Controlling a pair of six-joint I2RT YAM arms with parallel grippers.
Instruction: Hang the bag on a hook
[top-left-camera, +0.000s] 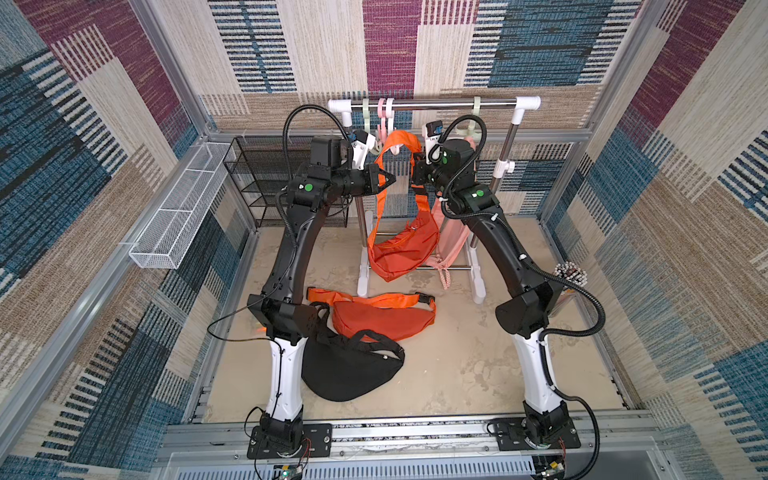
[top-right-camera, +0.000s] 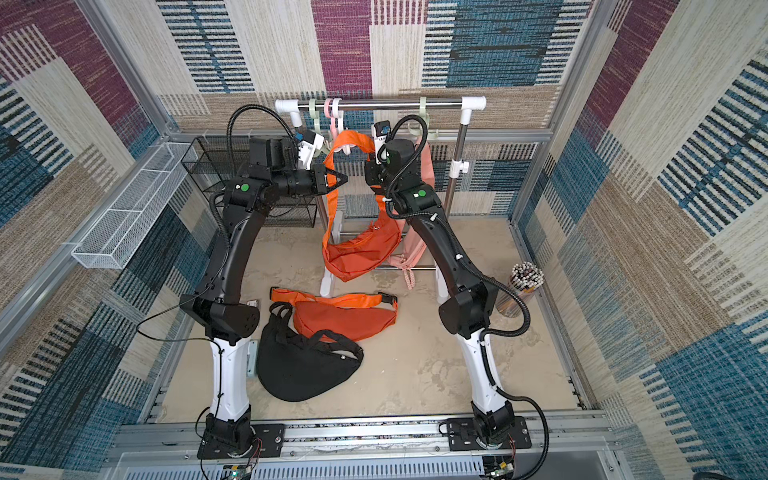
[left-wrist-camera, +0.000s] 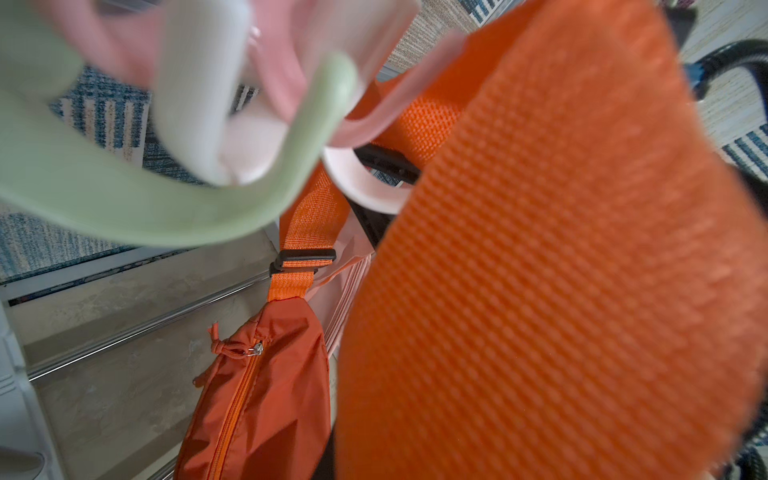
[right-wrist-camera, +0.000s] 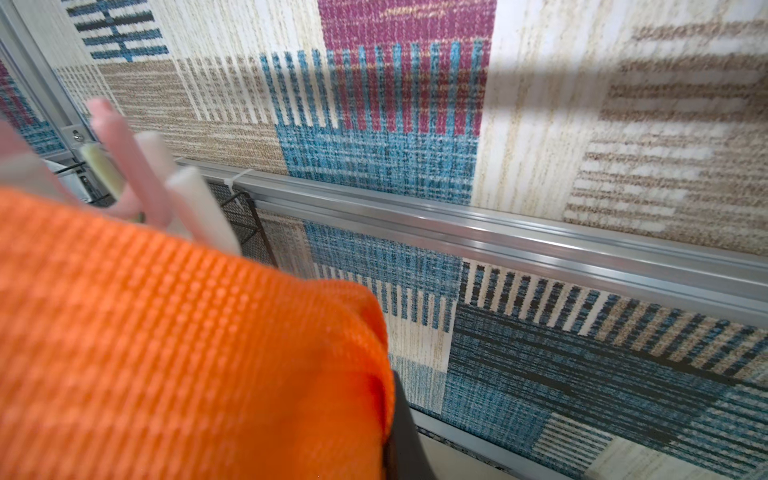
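The orange-red bag (top-left-camera: 406, 249) hangs in the air in front of the rack, its orange strap (top-left-camera: 402, 137) raised in a loop. My left gripper (top-left-camera: 389, 179) is shut on the strap's left side. On the strap's right side, my right gripper (top-left-camera: 419, 169) is shut as well, with the webbing at its fingers. Pink, white and green hooks (left-wrist-camera: 240, 188) show large in the left wrist view, close beside the strap; whether any runs inside the loop, I cannot tell. Strap webbing (right-wrist-camera: 184, 344) covers much of the right wrist view and hides the fingertips.
A metal rack bar (top-left-camera: 448, 104) carries the hooks. A pink bag (top-left-camera: 453, 232) hangs at its right. Another orange bag (top-left-camera: 384, 316) and a black bag (top-left-camera: 352, 368) lie on the table. A black wire shelf (top-right-camera: 216, 160) stands back left; the front right table is clear.
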